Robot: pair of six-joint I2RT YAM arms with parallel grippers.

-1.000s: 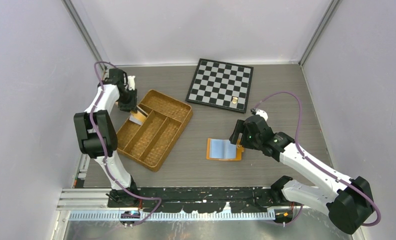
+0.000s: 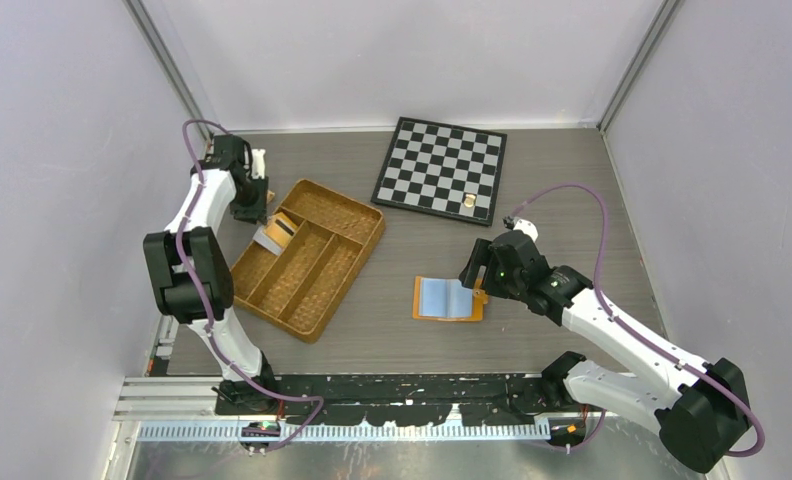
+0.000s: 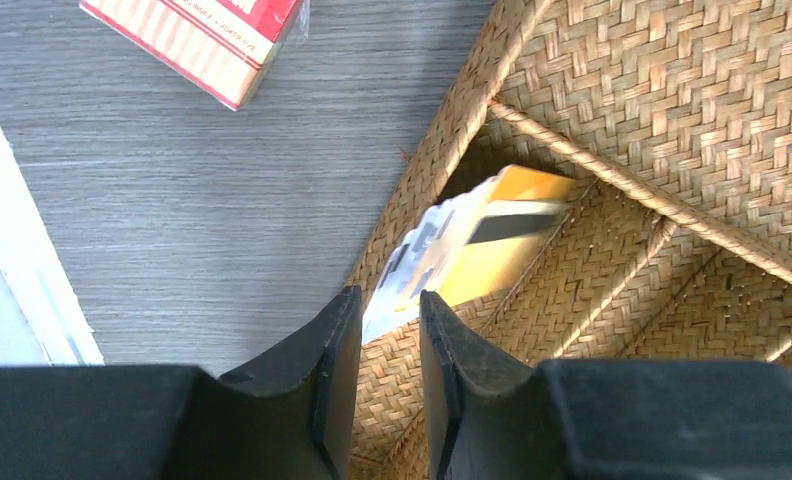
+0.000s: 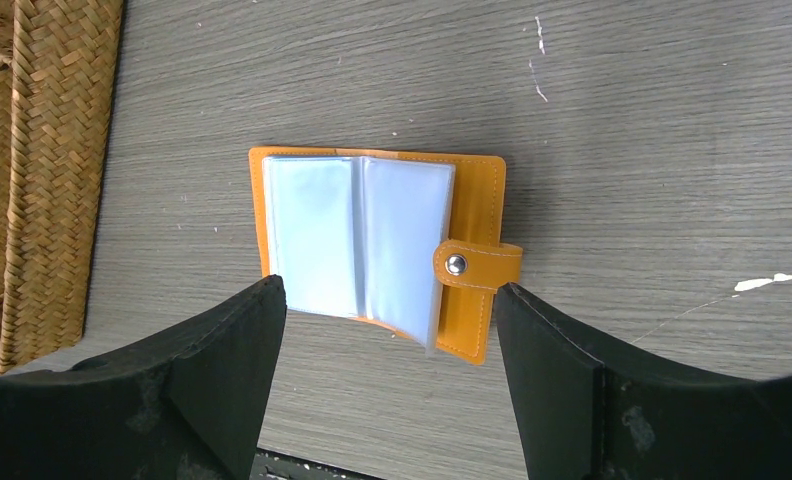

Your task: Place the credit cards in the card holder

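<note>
A stack of cards (image 3: 502,235), white and yellow with a black stripe, leans in the upper left compartment of the wicker tray (image 2: 342,290). My left gripper hangs over that stack with its fingers part open; whether they touch the cards is unclear. The orange card holder (image 4: 477,200) with clear sleeves lies open on the table right of the tray. My right gripper stands open above the holder, nothing between its fingers.
A chessboard (image 2: 437,165) with a small object on it lies at the back. A red-and-white box (image 3: 202,40) lies left of the tray. The table right of the holder is clear.
My left arm has shifted slightly leftward over the tray since a second ago, and the cards' look in the compartment has changed slightly. The right arm has stayed put.
</note>
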